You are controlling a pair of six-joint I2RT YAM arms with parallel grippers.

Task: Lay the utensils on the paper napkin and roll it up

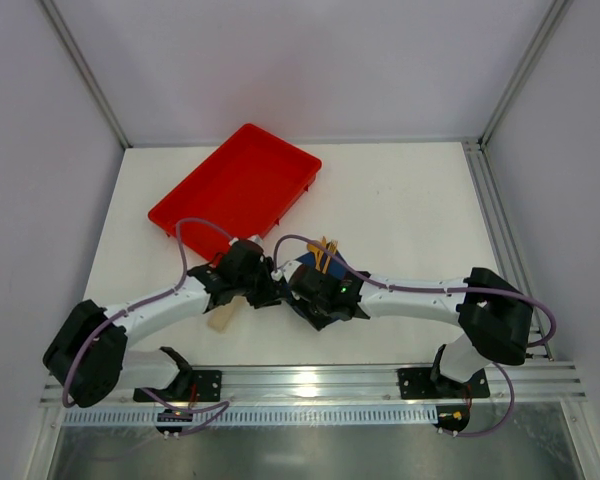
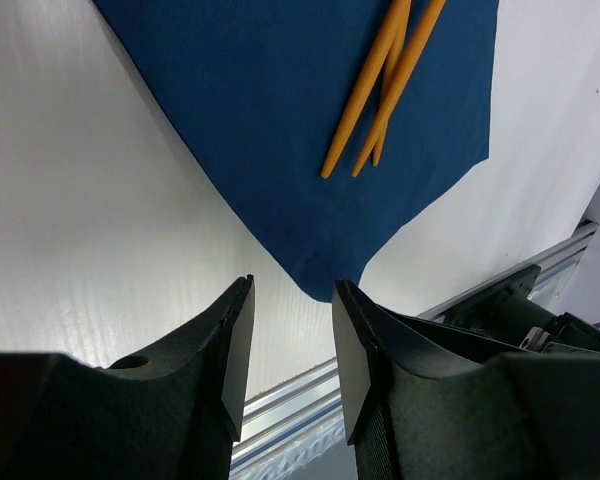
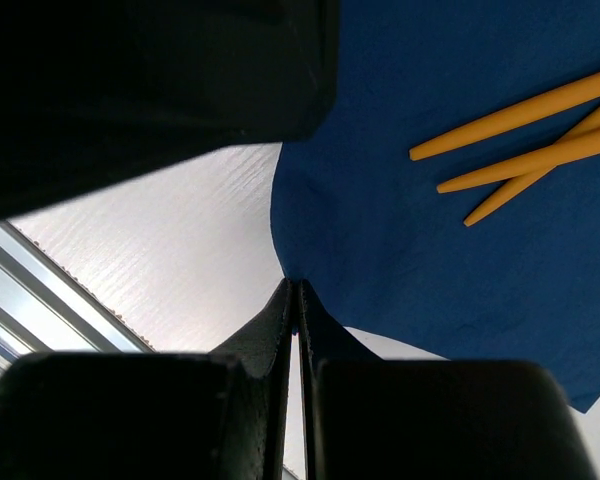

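Observation:
A dark blue napkin (image 2: pixel 240 110) lies on the white table, turned so one corner faces the front edge. Orange utensils (image 3: pixel 525 115) rest on it, their thin handle ends toward that corner and crossing each other. My right gripper is shut on the napkin's front corner edge. My left gripper is open, its fingers apart just short of the same corner, which shows beyond them with nothing held. In the top view the two grippers are close together, and the arms hide much of the napkin.
A red bin (image 1: pixel 235 185) stands at the back left. A light wooden strip (image 1: pixel 223 314) lies on the table under the left arm. The table's metal front rail (image 1: pixel 300 377) is near both grippers. Free table lies at the back right.

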